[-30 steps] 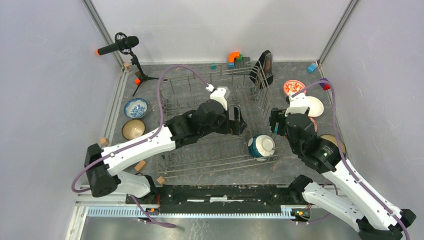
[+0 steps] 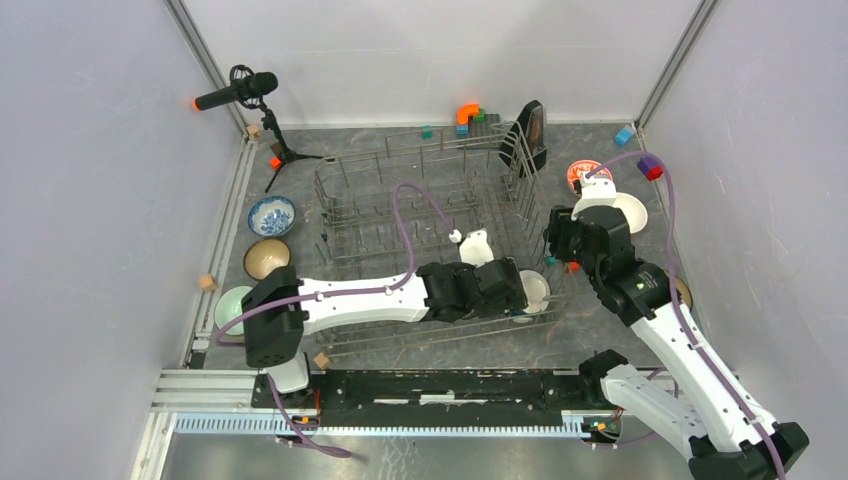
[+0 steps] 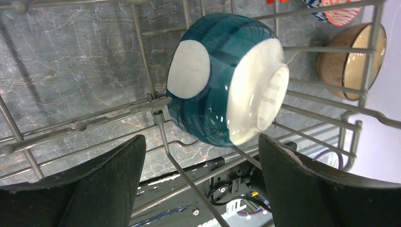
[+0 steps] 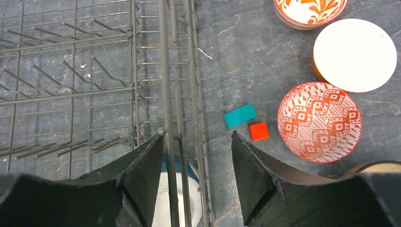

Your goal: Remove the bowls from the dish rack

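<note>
A teal bowl with white patches (image 3: 213,78) leans on its side in the front right corner of the dish rack (image 2: 400,160); its white base faces right. Just short of that bowl, my left gripper stands open, its fingers spread and nothing between them. In the top view the left hand partly covers the teal bowl (image 2: 535,290). Beyond the rack's right side hangs my right gripper, part open and empty, with the rack's edge wires showing below between its fingers.
Right of the rack stand a red patterned bowl (image 4: 319,122), a white bowl (image 4: 354,55) and an orange flowered bowl (image 4: 310,10). A teal block (image 4: 240,116) and a red cube (image 4: 258,131) lie beside them. On the left are a blue bowl (image 2: 271,216), a tan bowl (image 2: 266,259) and a green bowl (image 2: 232,308).
My left gripper has travelled right and toward the front, from the rack's middle to the teal bowl. The right hand has shifted only slightly. The bowl appears to stay in place.
</note>
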